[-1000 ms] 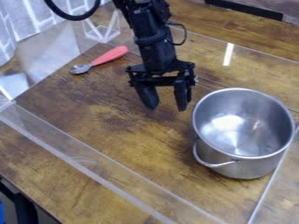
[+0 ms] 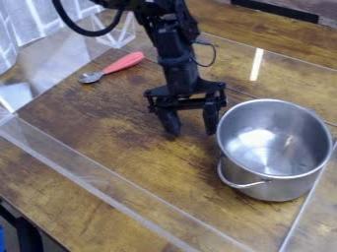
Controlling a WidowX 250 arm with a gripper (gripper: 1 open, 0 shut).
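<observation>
The black gripper (image 2: pixel 188 120) hangs low over the middle of the wooden table, its two fingers spread apart and pointing down, with nothing visible between them. Just to its right is a large steel pot (image 2: pixel 271 148), close to the right fingertip. A spoon with a red handle (image 2: pixel 121 63) lies at the upper left, behind and left of the gripper.
The wooden table (image 2: pixel 105 167) is clear on the left and in the front. Transparent strips run along its left and front edges. A pale strip of reflected light lies at the back right, and cables loop beside the arm.
The gripper has moved slightly downward toward the table and the front. The pot and the spoon have not visibly moved.
</observation>
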